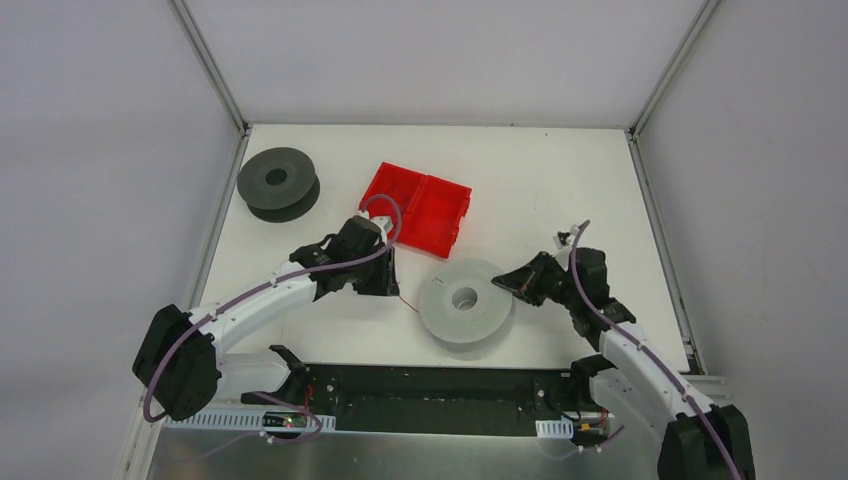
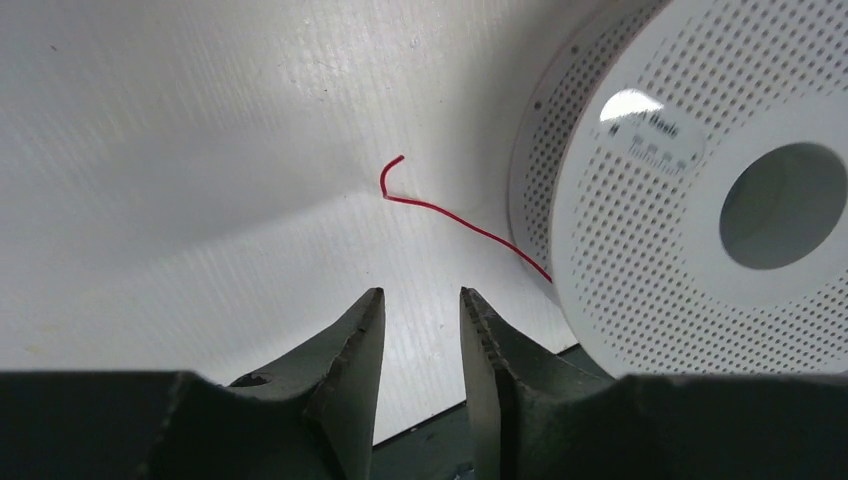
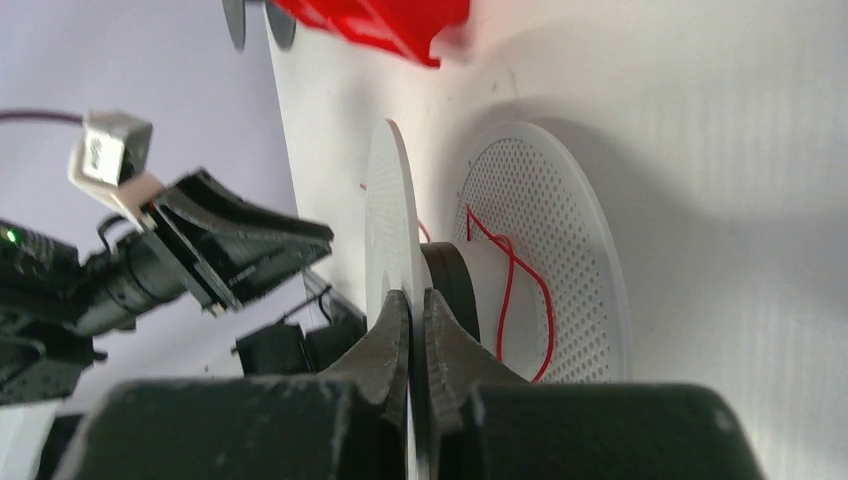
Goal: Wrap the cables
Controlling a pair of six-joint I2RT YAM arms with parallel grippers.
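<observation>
A light grey spool [image 1: 470, 274] stands near the table's front edge, with red cable [image 3: 548, 300] wound loosely on its hub. My right gripper [image 1: 498, 282] is shut on the rim of its upper flange [image 3: 397, 210], which shows as a thin edge between the fingers. From the spool's left side a short red cable end [image 2: 440, 209] sticks out, bent at its tip. My left gripper stands part open left of the spool, nothing between its fingers. In the left wrist view the cable's tip lies ahead of the fingertips, apart from them.
An open red box [image 1: 436, 216] lies behind the grey spool. At the back left stands a dark spool [image 1: 277, 174]. Free table surface [image 1: 560, 180] stretches over the back right. The table's front edge is close to the grey spool.
</observation>
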